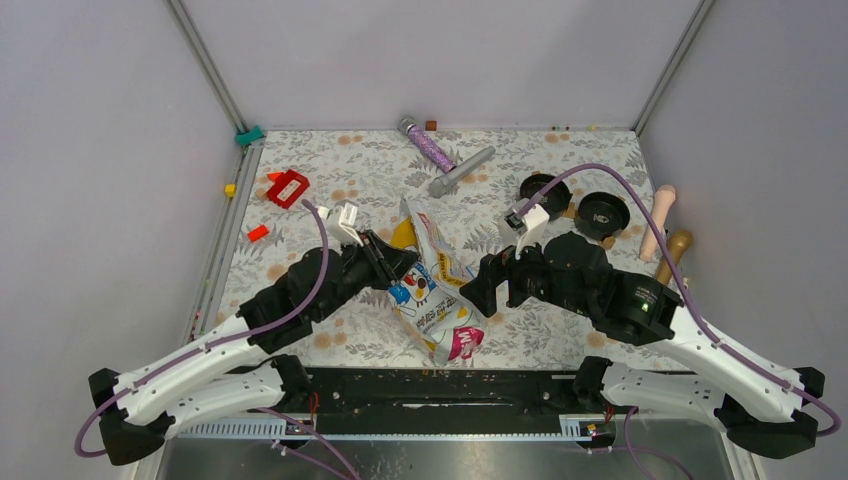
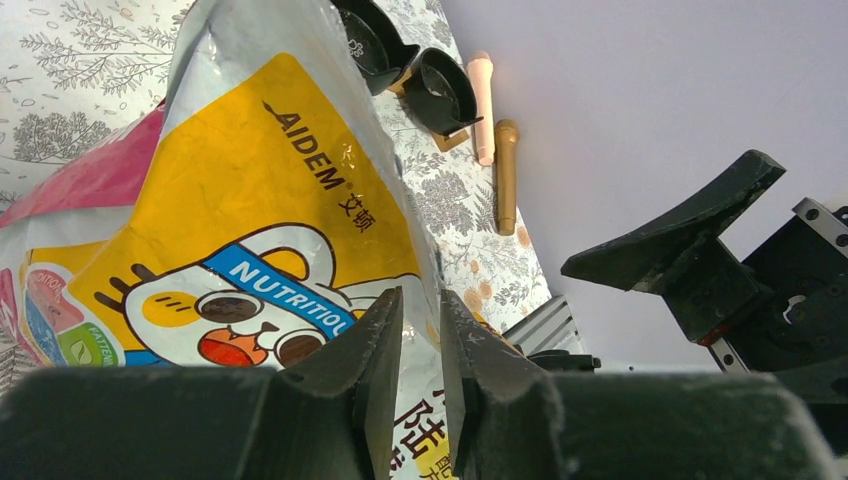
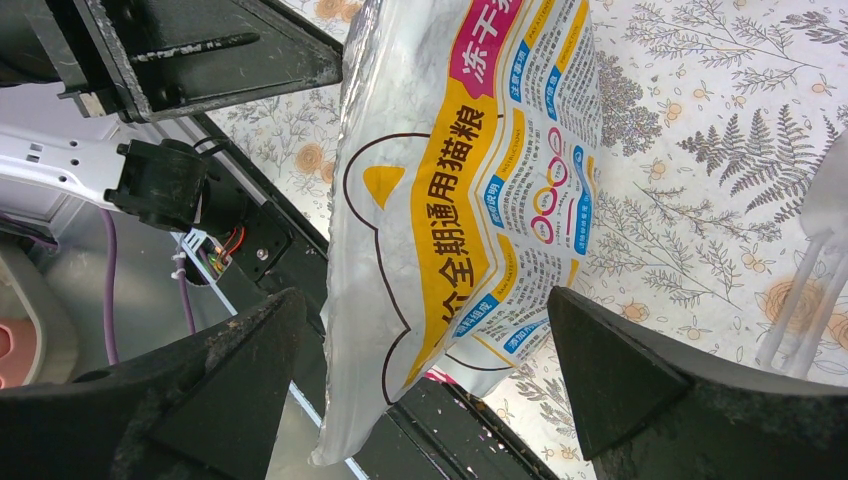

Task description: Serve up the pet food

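A tall pet food bag (image 1: pixel 438 315), white and yellow with a cartoon cat, stands at the table's front middle between both arms. My left gripper (image 1: pixel 408 264) is at its left side, fingers a narrow gap apart; in the left wrist view the bag's printed face (image 2: pixel 270 220) shows behind and between the fingertips. At the bag's other side, my right gripper stands wide open, the bag's side panel visible between its fingers. Two black bowls (image 1: pixel 545 196) (image 1: pixel 602 215) rest at the back right. Whether the bag is unsealed is unclear.
A clear scoop-like tool (image 3: pixel 815 240) lies right of the bag. Behind are a purple glitter microphone (image 1: pixel 430 146) and a grey one (image 1: pixel 462 172). A red box (image 1: pixel 288 188) lies far left; wooden pieces (image 1: pixel 660 215) line the right edge. The table's left middle has a small red piece on it.
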